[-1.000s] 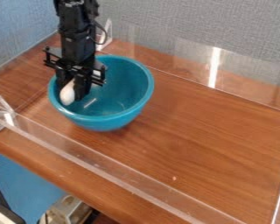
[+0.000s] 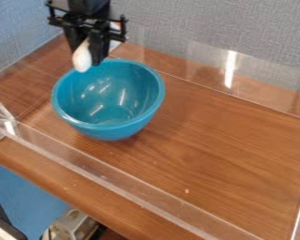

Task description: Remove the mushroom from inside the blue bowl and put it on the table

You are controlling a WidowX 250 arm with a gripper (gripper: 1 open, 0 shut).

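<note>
The mushroom (image 2: pixel 82 56), a small pale elongated piece, hangs from my black gripper (image 2: pixel 85 47) at the top left. My gripper is shut on it, with the fingers partly hiding its upper end. Below and slightly to the right stands the blue bowl (image 2: pixel 138 103), upright, its visible inside empty. In the picture the mushroom's lower tip reaches the bowl's back-left rim; whether it touches cannot be told from this angle.
Bare wooden table (image 2: pixel 221 141) stretches to the right and in front of the bowl. Clear low walls edge the table, with a grey partition (image 2: pixel 202 33) behind. A metal device (image 2: pixel 71 227) sits below the front edge.
My gripper has risen with the mushroom, up from within the bowl to about its back rim in the picture. The bowl has stayed in place.
</note>
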